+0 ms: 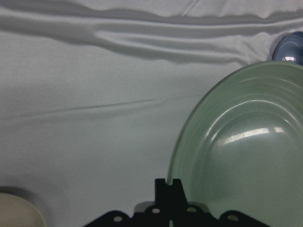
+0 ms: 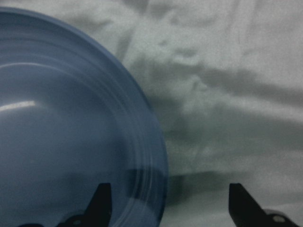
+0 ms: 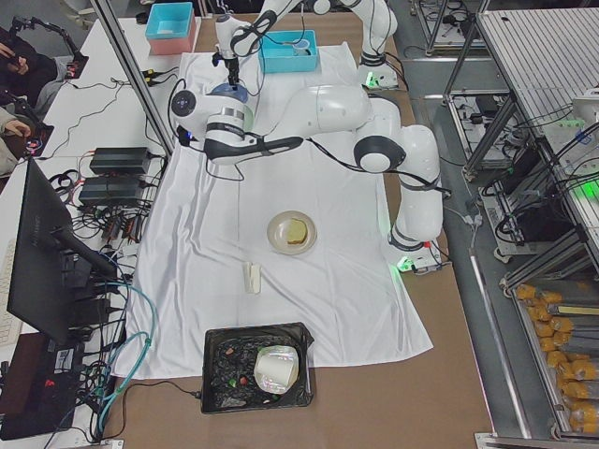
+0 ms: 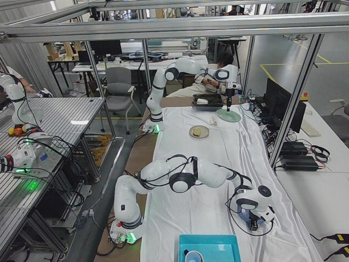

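Observation:
A green plate [image 1: 246,156] [image 4: 228,116] is held by its rim in my shut left gripper, raised over the cloth. A blue plate shows past it at top right of the left wrist view. The blue plate [image 2: 66,137] lies on the cloth under my right gripper, whose open fingers straddle its right rim. In the camera left view the left arm hides much of both plates.
A beige plate [image 3: 278,232] with a yellow item, a pale block [image 3: 253,278], a black tray [image 3: 215,369] with a white container, and a blue bin [image 4: 207,243] with a cup stand around. Central cloth is largely clear.

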